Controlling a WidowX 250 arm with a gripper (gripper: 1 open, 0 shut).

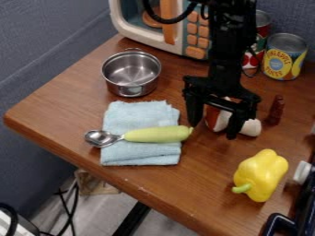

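Observation:
My black gripper (215,120) is lowered over a red and white toy mushroom (244,124) lying on the wooden table (74,111), hiding much of its red cap. One finger reaches down left of the cap, the other is over the mushroom; whether they touch it or how far apart they are is hard to tell.
A steel pot (131,74), a folded blue towel (135,155) with a green-handled scoop (154,134), a yellow pepper (260,174), a brown bottle (274,112), cans (282,57) and a toy microwave (147,23) surround it. The table's left part is clear.

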